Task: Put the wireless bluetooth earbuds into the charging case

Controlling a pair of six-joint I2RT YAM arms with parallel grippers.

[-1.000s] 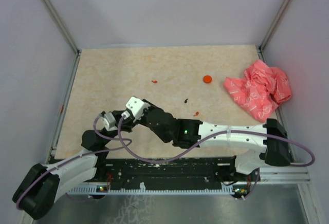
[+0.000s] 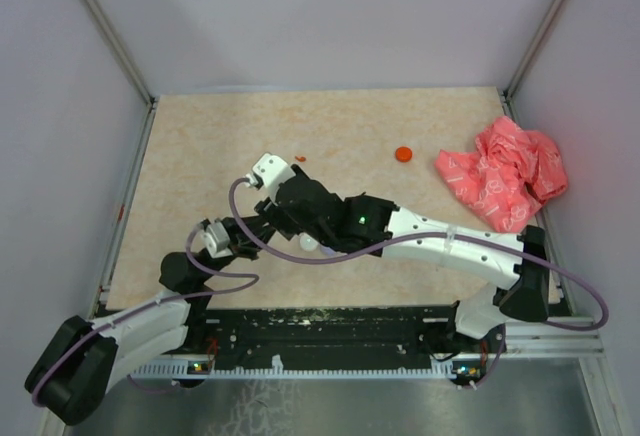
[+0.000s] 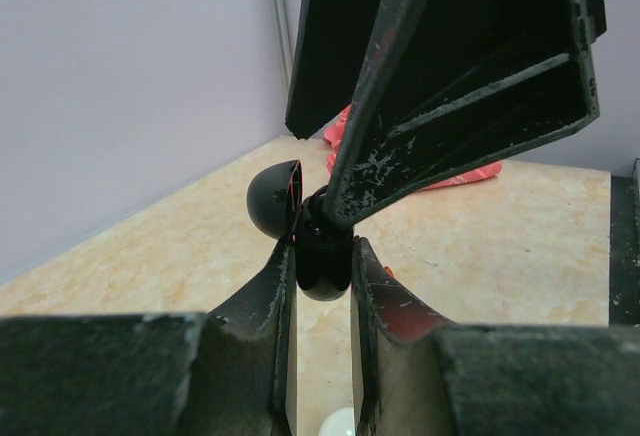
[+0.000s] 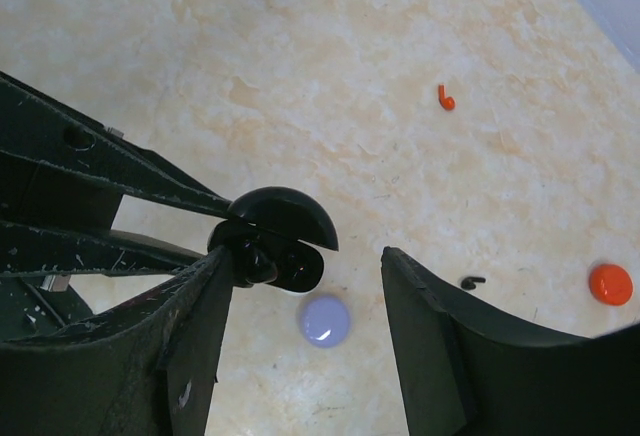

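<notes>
In the left wrist view my left gripper is shut on the small black charging case (image 3: 322,271), its rounded lid standing open. My right gripper hangs right above it with fingers apart. In the right wrist view the open case (image 4: 290,266) sits against the left gripper's fingertips, between and just beyond the right fingers. A small black earbud (image 4: 472,282) and an orange earbud (image 4: 446,99) lie on the table. Whether anything sits in the case's cavities is too dark to tell.
An orange round case (image 2: 403,154) stands at the back right, beside crumpled red cloth (image 2: 500,171). A white disc (image 3: 338,424) and a pale blue disc (image 4: 325,321) lie below the grippers. The table's back and left are otherwise clear.
The right arm moved up the table from one second ago. The left arm has stayed nearly still.
</notes>
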